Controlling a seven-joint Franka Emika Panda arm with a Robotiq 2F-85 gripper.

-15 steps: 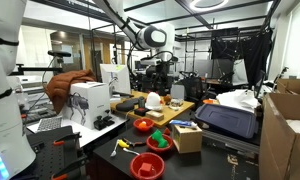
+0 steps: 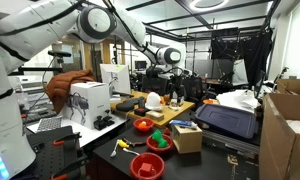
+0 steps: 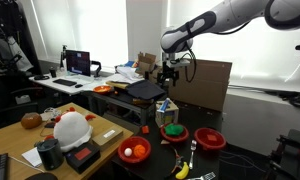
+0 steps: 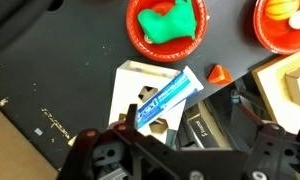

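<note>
My gripper (image 2: 174, 78) hangs high above the table in exterior view 1, its fingers apart and empty. Exterior view 2 shows the same gripper (image 3: 176, 76) above and slightly right of a cardboard box (image 3: 168, 115). On the box (image 2: 188, 141) lies a blue-and-white packet (image 2: 184, 126). From the wrist camera, the packet (image 4: 168, 98) lies slanted across the box top, beyond and below the spread fingers. A green soft toy (image 4: 170, 22) sits in a red bowl (image 4: 143, 42) close to the box.
Another red bowl (image 3: 134, 160) holds small round things; a third red bowl (image 2: 136, 168) stands near the front edge. A yellow banana-like object (image 3: 183, 173) and tools lie near the bowls. A wooden desk (image 3: 30, 140) adjoins the black table. A large carton (image 2: 288, 135) stands at right.
Over the last second the arm has stretched out in exterior view 1, and the gripper has moved farther away and somewhat lower in the picture. The table objects look unmoved.
</note>
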